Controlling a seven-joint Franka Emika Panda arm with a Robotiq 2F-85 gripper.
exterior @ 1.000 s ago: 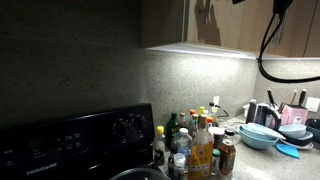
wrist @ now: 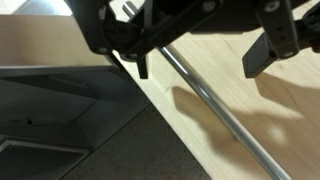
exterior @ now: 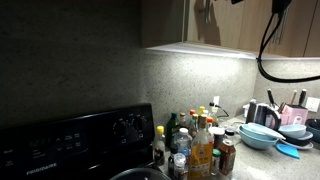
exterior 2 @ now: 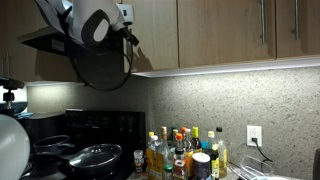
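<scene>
My gripper is open in the wrist view, with one dark finger on either side of a long metal bar handle [wrist: 222,112]. The handle runs diagonally across a pale wooden cabinet door [wrist: 165,95], and the bar shows in the gap between the fingers; whether they touch it is unclear. Exterior view 2 has the gripper [exterior 2: 129,25] high up, in front of the upper cabinet [exterior 2: 155,40]. In exterior view 1, the cabinet [exterior: 172,22] is at the top, while the fingers are not clearly visible.
Below stand several bottles [exterior: 202,150] on the counter, beside the black stove [exterior: 70,150]. A lidded pan [exterior 2: 95,157] rests on the stove. Blue bowls [exterior: 262,133] are farther right. A loose black cable [exterior 2: 98,82] hangs from the arm.
</scene>
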